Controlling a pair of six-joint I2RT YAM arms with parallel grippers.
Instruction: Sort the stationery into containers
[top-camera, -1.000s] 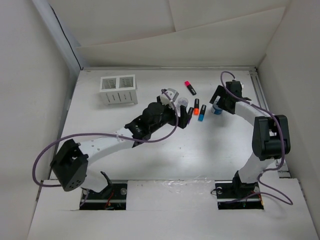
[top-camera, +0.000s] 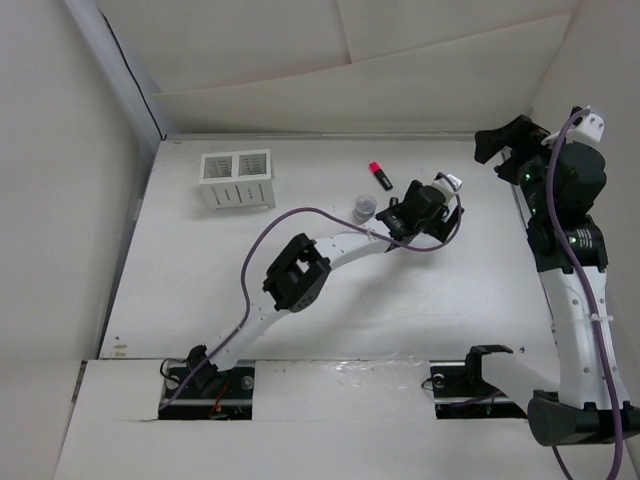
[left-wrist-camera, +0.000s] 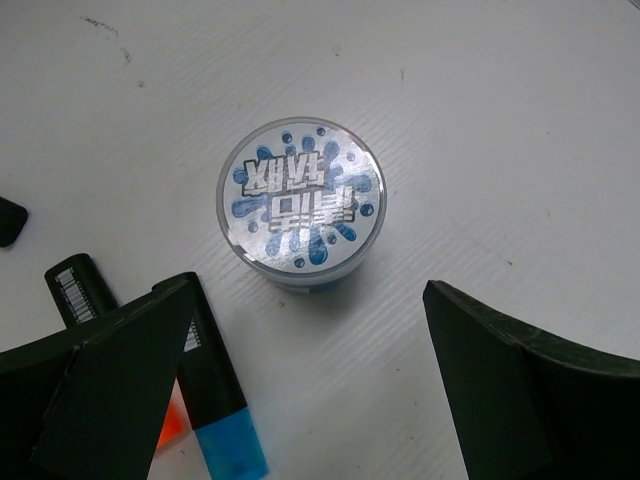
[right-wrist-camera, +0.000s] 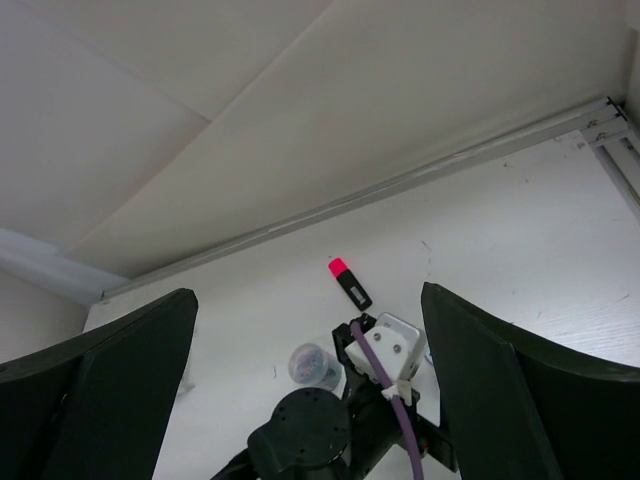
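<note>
My left gripper (top-camera: 447, 215) hangs open over the stationery. In the left wrist view it frames a round clear tub (left-wrist-camera: 300, 195) with blue splashes on its lid; a black-and-blue marker (left-wrist-camera: 212, 375) and a black-and-orange one (left-wrist-camera: 78, 292) lie beside it, partly behind a finger. A pink-capped marker (top-camera: 380, 176) lies behind, and a clear cylinder (top-camera: 365, 208) stands left of the gripper. A white two-compartment container (top-camera: 236, 193) sits at the back left. My right gripper (top-camera: 510, 140) is open and empty, raised at the back right.
The table's left and front areas (top-camera: 180, 290) are otherwise clear. Pale walls stand at the back and sides. The left arm stretches diagonally across the middle.
My left gripper has moved rightward over the tub and markers. My right gripper has risen away from the tub toward the back right, leaving it on the table.
</note>
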